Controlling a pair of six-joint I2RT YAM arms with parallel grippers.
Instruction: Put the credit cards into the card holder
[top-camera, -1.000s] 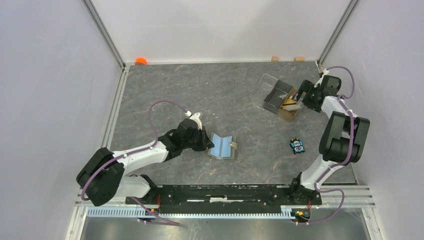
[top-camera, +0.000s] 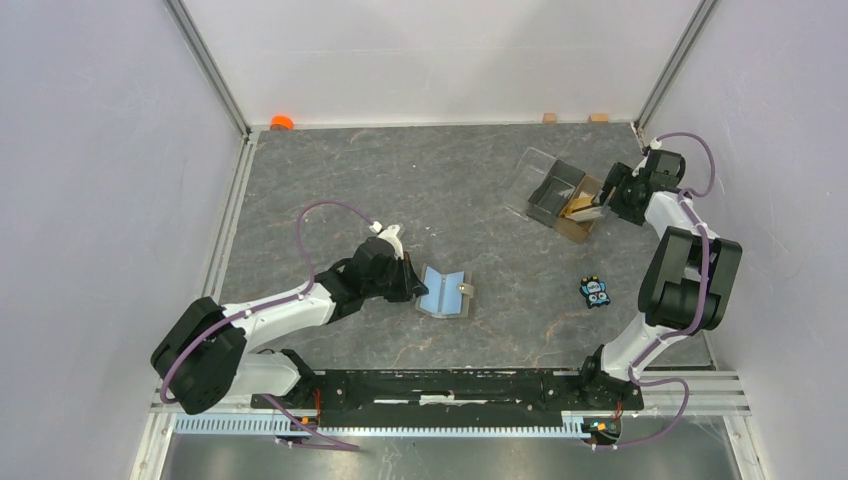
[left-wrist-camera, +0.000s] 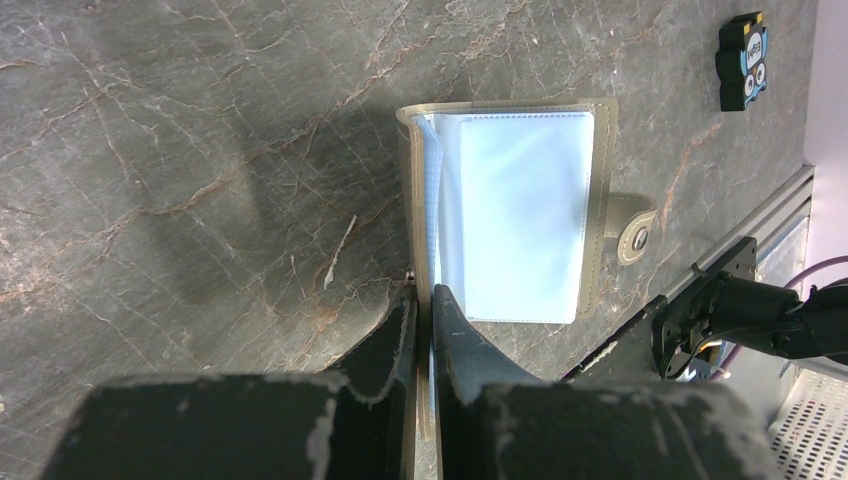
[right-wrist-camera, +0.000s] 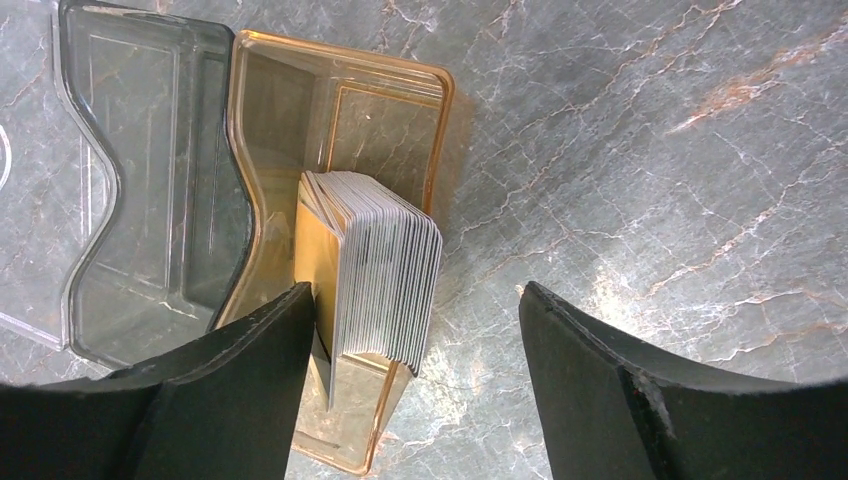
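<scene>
The card holder (left-wrist-camera: 525, 215) lies unfolded on the table, its blue-white inner sleeve facing up and its snap tab to the right. My left gripper is shut on the holder's left edge. A stack of cards (right-wrist-camera: 380, 265), gold-faced at the left end with many pale edges, leans inside the amber half of a clear plastic box (right-wrist-camera: 388, 95). My right gripper stands open over the box, its left finger (right-wrist-camera: 270, 345) close by the gold card face and the right finger out over bare table. Whether the left finger touches the cards I cannot tell.
The box's grey half (right-wrist-camera: 130, 190) and its clear lid stretch off to the left of the stack. A small blue-and-black owl figure (top-camera: 594, 291) lies between the holder and my right arm. The middle of the table is clear.
My right gripper has shifted slightly at the card box over the last second. My left gripper and the card holder stay in place.
</scene>
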